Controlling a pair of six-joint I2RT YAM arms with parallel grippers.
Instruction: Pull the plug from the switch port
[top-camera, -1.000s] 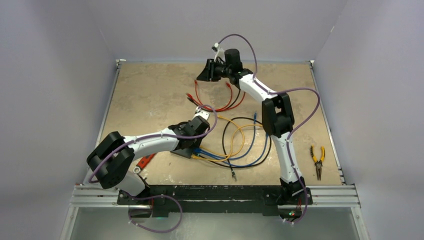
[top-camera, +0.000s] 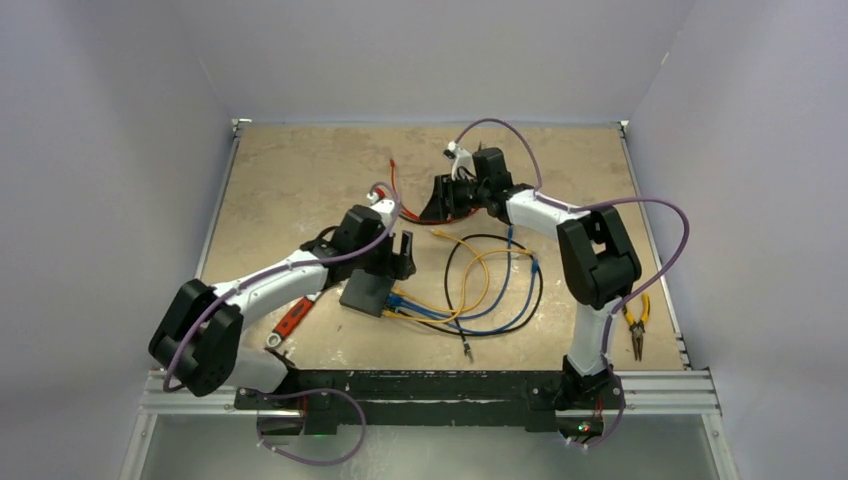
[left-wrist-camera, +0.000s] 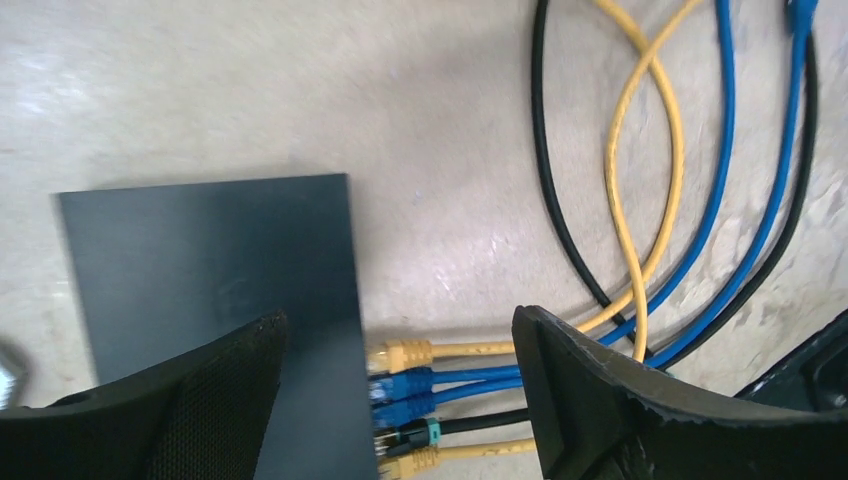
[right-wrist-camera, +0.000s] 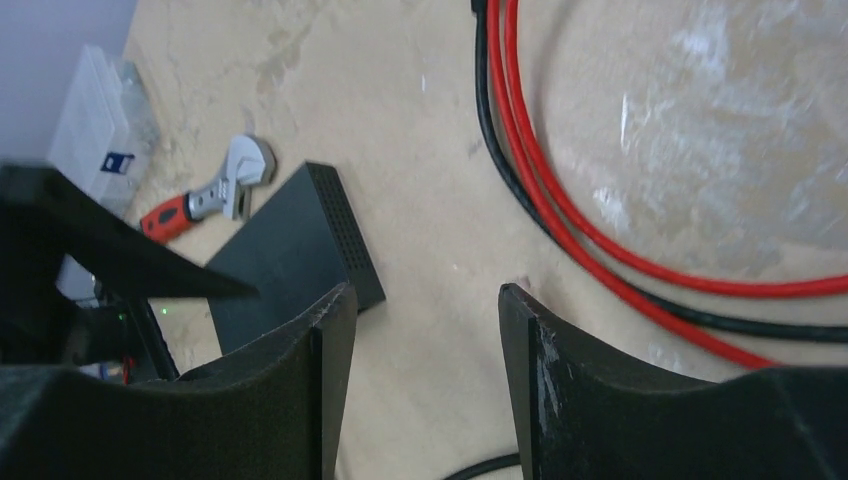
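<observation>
The dark square switch (top-camera: 367, 291) lies flat on the table at the front left. Along its right side sits a row of plugs: a yellow plug (left-wrist-camera: 402, 355) at the top of the left wrist view, blue plugs (left-wrist-camera: 402, 408) below it, then a black plug (left-wrist-camera: 407, 437) and another yellow plug (left-wrist-camera: 409, 464). My left gripper (top-camera: 402, 257) is open above the switch's back edge, nothing between its fingers; its right finger (left-wrist-camera: 580, 390) overlaps the cables in view. My right gripper (top-camera: 436, 200) stands open and empty over the red cables at the back.
Looped yellow, blue and black cables (top-camera: 490, 318) spread right of the switch. Red cables (right-wrist-camera: 600, 255) lie behind it. A red-handled wrench (top-camera: 293, 317) rests at the left, pliers (top-camera: 637, 322) at the far right. The back left of the table is clear.
My left gripper has drawn back from the plug side of the switch, toward the rear and slightly left, uncovering the switch. My right arm has come forward from the back of the table.
</observation>
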